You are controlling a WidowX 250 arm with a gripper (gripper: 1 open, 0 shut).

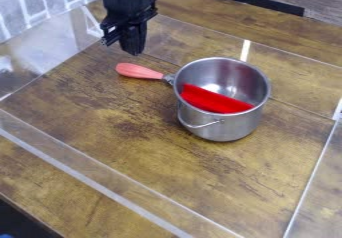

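Note:
My black gripper (130, 32) hangs at the top left of the camera view, shut with nothing seen between its fingers, above and behind a utensil with a pink handle (139, 71). The handle lies to the left of a steel pot (225, 124), its metal end reaching to the pot's side. A long red object (214, 100) lies inside the pot.
The wooden table (120, 162) is clear in front and to the right of the pot. Clear strips or panels run along its left and lower edges. A dark edge shows at the top right.

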